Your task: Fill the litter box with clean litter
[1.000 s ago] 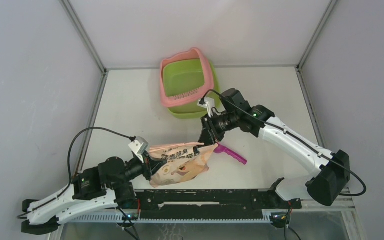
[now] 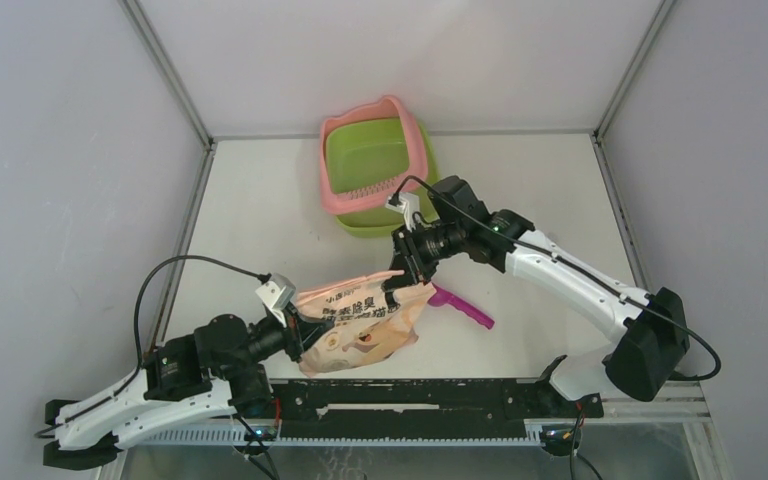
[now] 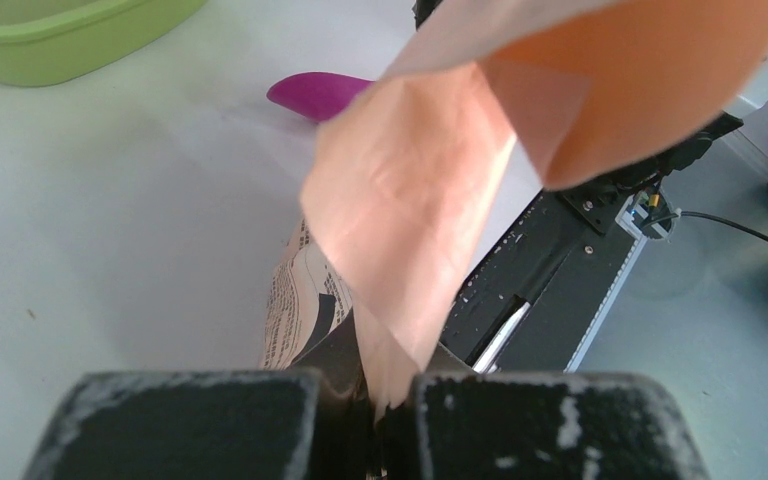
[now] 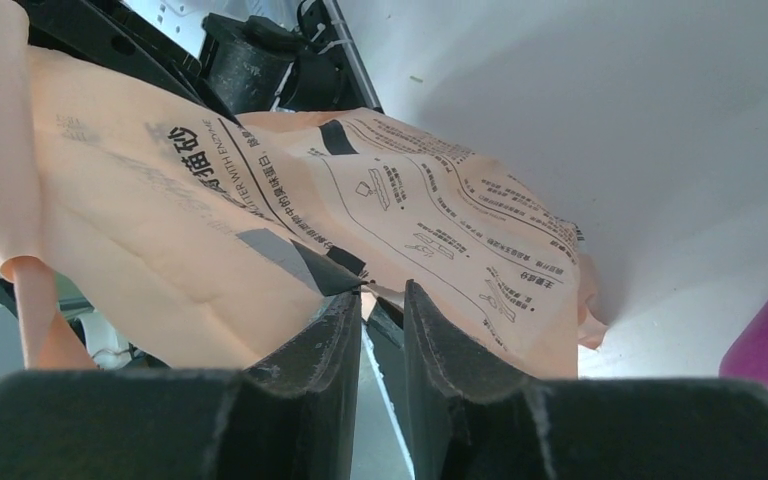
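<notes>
A peach litter bag (image 2: 355,335) with black print stands at the front of the table. My left gripper (image 2: 312,332) is shut on its left edge; in the left wrist view a fold of the bag (image 3: 400,290) runs down between the fingers. At the bag's upper right edge is my right gripper (image 2: 400,272), open by a narrow gap, its fingertips (image 4: 420,310) right at the bag's film (image 4: 430,220). The litter box stands at the back: a green tray (image 2: 365,230) with a pink rim (image 2: 416,150) set askew on it. No litter shows inside.
A purple scoop (image 2: 465,307) lies just right of the bag. Clear table spreads left of the litter box and on the right beyond the right arm. The table's dark front edge (image 2: 410,398) is close to the bag.
My right gripper has shifted slightly left, and the bag's upper edge beside it now sits higher. The left arm and the litter box have stayed put.
</notes>
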